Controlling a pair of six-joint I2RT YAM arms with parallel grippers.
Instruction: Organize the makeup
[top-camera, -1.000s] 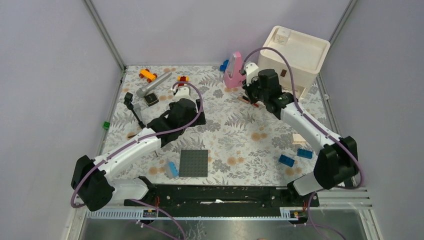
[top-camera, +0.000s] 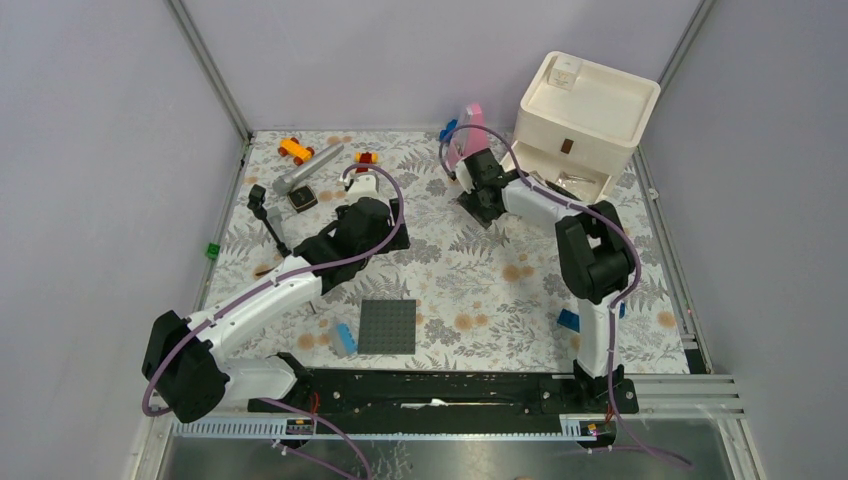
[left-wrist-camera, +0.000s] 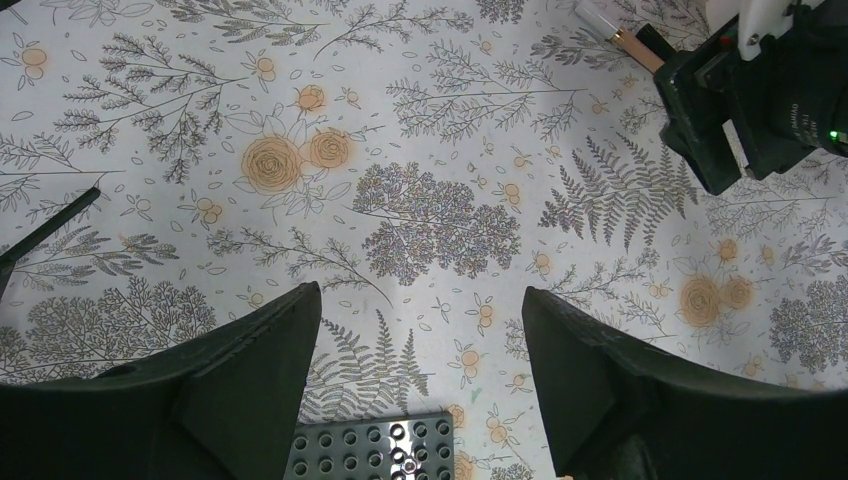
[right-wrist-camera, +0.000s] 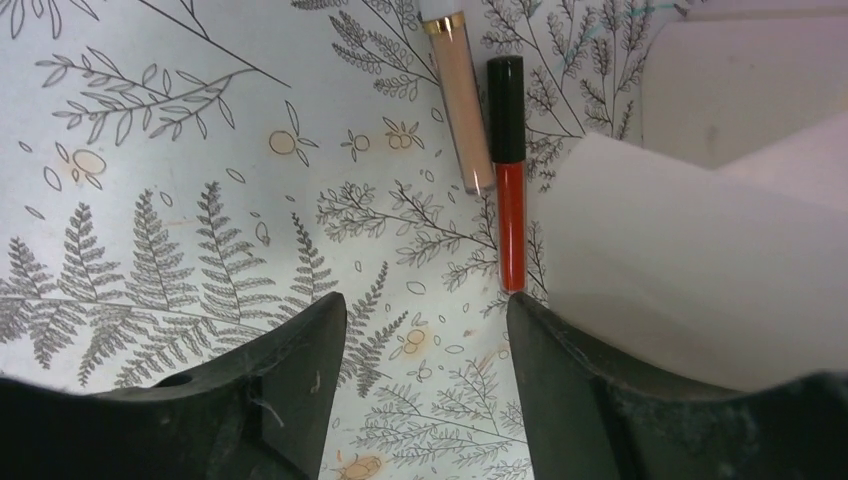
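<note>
In the right wrist view a clear lip-gloss tube with beige fill (right-wrist-camera: 460, 110) lies beside a red tube with a black cap (right-wrist-camera: 510, 220). My right gripper is open above and just short of them, nothing between its fingers; a blurred white surface fills that view's right side. In the top view it sits beside the pink holder (top-camera: 470, 120), left of the white organizer (top-camera: 590, 105), whose lower drawer (top-camera: 590, 185) is out. My left gripper hangs open over bare patterned table at the middle left.
Toy vehicles (top-camera: 295, 150), a grey cylinder (top-camera: 305, 170) and a black square item (top-camera: 302, 198) lie at the back left. A grey building plate (top-camera: 386, 327) and blue bricks (top-camera: 568, 320) lie in front. The centre front is mostly clear.
My right arm has reached down and leftward to the tubes beside the pink holder. The left arm is unchanged.
</note>
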